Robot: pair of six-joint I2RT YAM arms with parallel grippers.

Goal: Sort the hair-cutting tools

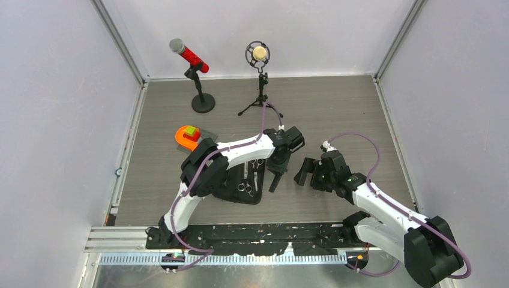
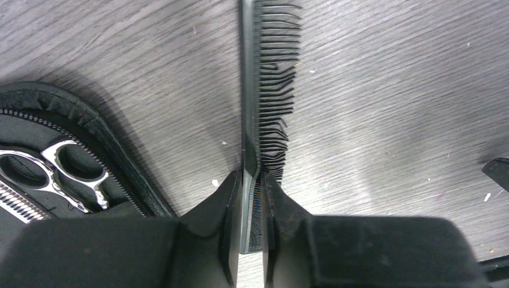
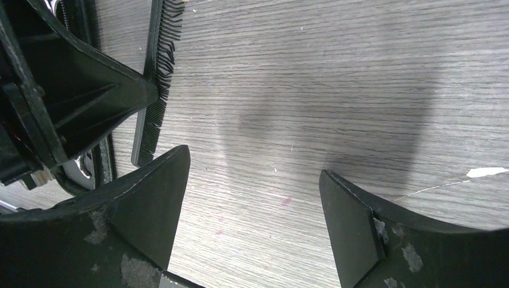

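Note:
A black comb (image 2: 249, 90) with bent teeth lies on the table, right of the black tool pouch (image 1: 231, 195). Above it, my left gripper has its fingertips close together, one on each side of the comb's fine-toothed part; whether they press on it does not show clearly. In the right wrist view a dark finger of that gripper crosses the comb (image 3: 140, 144). Scissors (image 2: 52, 159) and other metal tools rest in the pouch. Over bare table right of the comb, my right gripper is open and empty.
Two microphones on stands, one red (image 1: 193, 57) and one round (image 1: 259, 53), stand at the back. An orange curved piece (image 1: 183, 139) sits to the left. My left arm hides part of the pouch. The back right table is clear.

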